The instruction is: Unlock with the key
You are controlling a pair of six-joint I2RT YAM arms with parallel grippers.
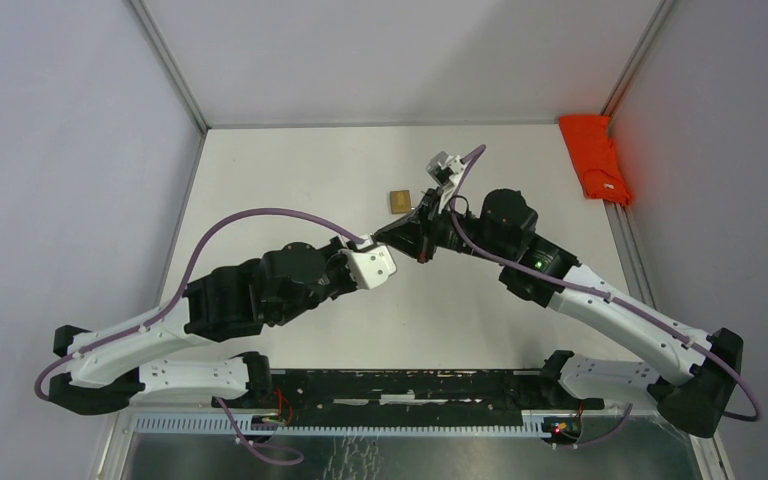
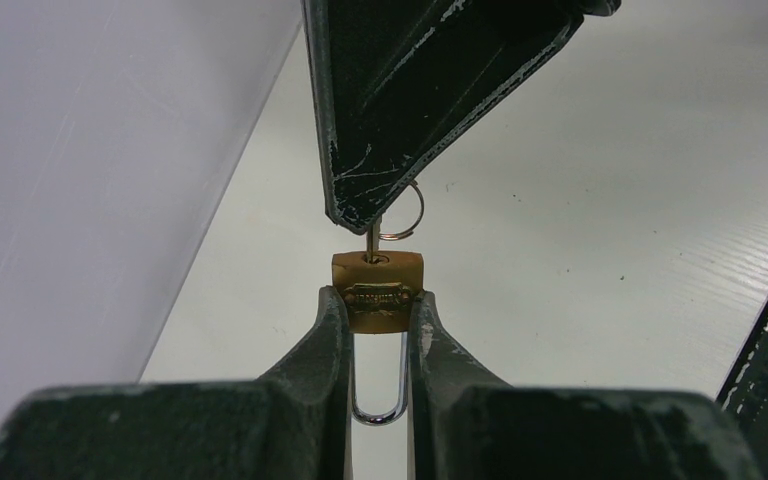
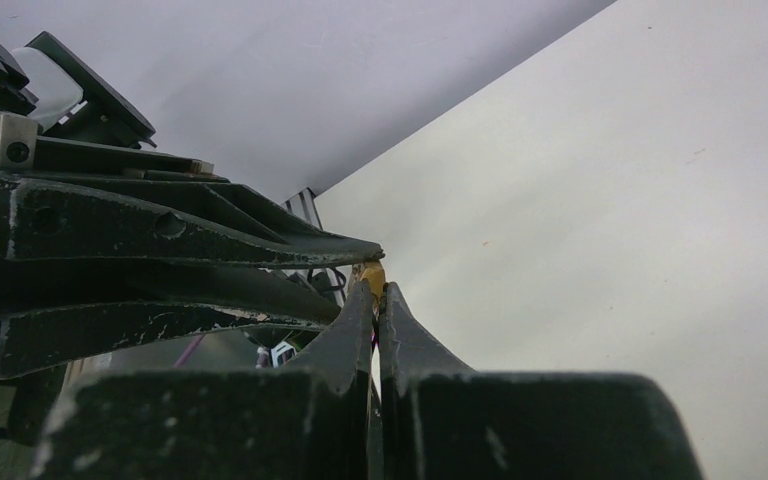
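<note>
A brass padlock (image 2: pixel 377 285) with a steel shackle hangs in my left gripper, which is shut on it. A key (image 2: pixel 372 240) with a ring (image 2: pixel 412 228) stands in the keyhole on top of the padlock. My right gripper is shut, its tips right at the key's head; whether the key is between them cannot be told, as the fingers hide it. In the top view the two grippers meet near the middle of the table.
A second brass padlock (image 1: pixel 400 200) lies on the table behind the grippers. An orange cloth (image 1: pixel 595 160) lies at the back right corner. Much of the white table (image 1: pixel 290 180) is bare.
</note>
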